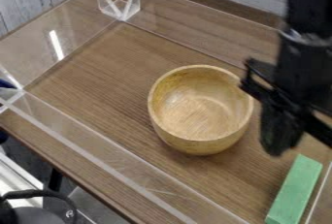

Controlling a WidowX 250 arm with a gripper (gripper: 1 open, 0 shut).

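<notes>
My gripper [279,126] fills the right side of the view as a dark, motion-blurred shape, beside and to the right of a round wooden bowl [184,121]. The blur keeps me from telling how its fingers stand or whether anything is between them. The bowl looks empty on the wooden table [91,82]. A green rectangular block [294,191] lies at the lower right, below my gripper.
A small clear plastic piece [119,3] stands at the upper left. Transparent strips run along the table's left edges. Dark cables [33,197] sit at the lower left. The table left of the bowl is clear.
</notes>
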